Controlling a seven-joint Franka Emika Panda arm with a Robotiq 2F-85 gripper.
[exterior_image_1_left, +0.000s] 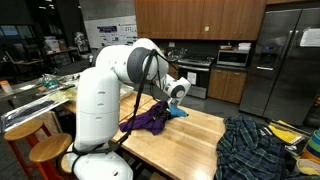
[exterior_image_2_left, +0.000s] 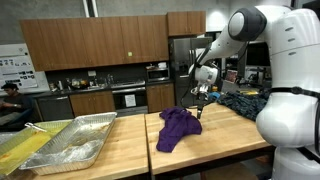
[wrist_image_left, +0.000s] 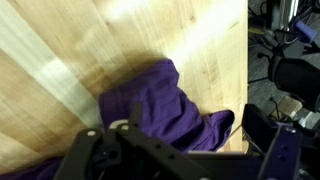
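Observation:
A crumpled purple cloth (exterior_image_1_left: 145, 120) lies on the wooden table, and in exterior view 2 the same cloth (exterior_image_2_left: 178, 130) hangs toward the table's front edge. My gripper (exterior_image_1_left: 172, 112) is low over the far right part of the cloth. From the wrist, the open gripper spans a folded part of the purple cloth (wrist_image_left: 165, 105), whose pointed corner rises between the fingers. Whether either finger touches the fabric cannot be told.
Bare wooden tabletop (exterior_image_1_left: 195, 135) lies to the right of the cloth. A dark, bunched cloth (exterior_image_1_left: 245, 145) covers the right side. Exterior view 2 shows a foil-like tray (exterior_image_2_left: 70, 145) at the left. Stools (exterior_image_1_left: 48, 150) stand by the table.

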